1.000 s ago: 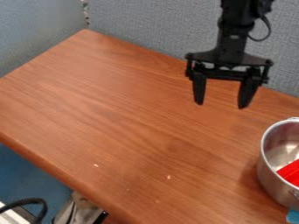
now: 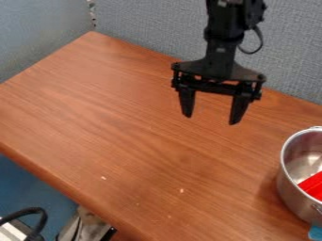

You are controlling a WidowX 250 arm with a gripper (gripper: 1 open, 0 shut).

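Note:
The black gripper (image 2: 212, 107) hangs over the back middle of the wooden table (image 2: 126, 141), open, its two fingers pointing down with nothing between them. A steel pot (image 2: 289, 188) stands at the right edge of the view, below and right of the gripper, with a red object (image 2: 312, 184) inside it, partly cut off by the frame.
A small blue object (image 2: 314, 233) shows beside the pot at the bottom right. Grey padded walls border the table at the back and left. The middle and left of the table are bare. Cables lie off the front-left edge.
The gripper has moved leftward and slightly toward the front, away from above the pot's side of the table. It remains open. The pot looks unchanged.

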